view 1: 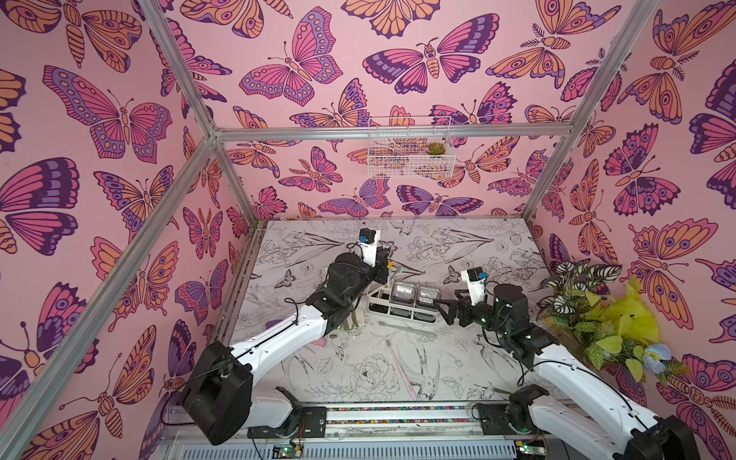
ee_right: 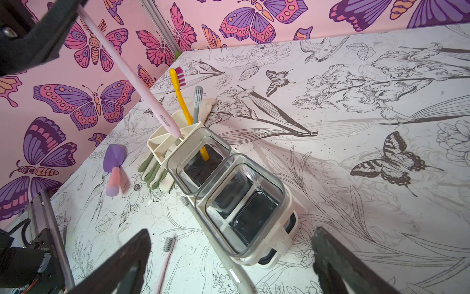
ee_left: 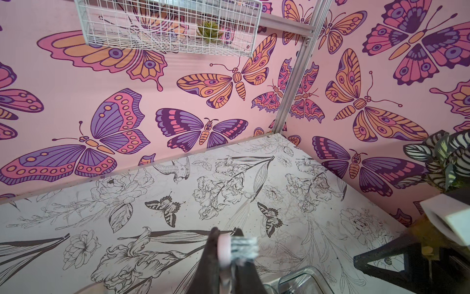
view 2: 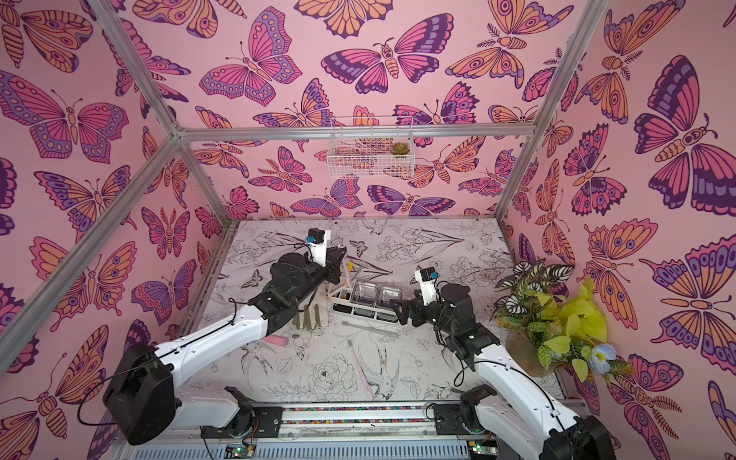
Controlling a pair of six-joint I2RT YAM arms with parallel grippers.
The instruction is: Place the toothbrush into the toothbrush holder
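Observation:
A pink toothbrush [ee_right: 132, 73] slants down from my left gripper, which is shut on it near the bristled head. The toothbrush's lower end is at the small slots of the white toothbrush holder [ee_right: 161, 142]; whether it has entered a slot, I cannot tell. In that slotted end stand a yellow toothbrush [ee_right: 180, 95] and a grey toothbrush [ee_right: 197, 102]. Two clear cups [ee_right: 244, 205] fill the rest of the holder. My right gripper is open near the holder's right end, nothing between its fingers.
Another pink toothbrush [ee_right: 165, 259] and a greyish one [ee_right: 230, 267] lie in front of the holder. Beyond its left end are folded gloves [ee_right: 156, 172] and a purple trowel [ee_right: 114, 159]. A plant [view 1: 602, 322] stands at right. The back of the table is clear.

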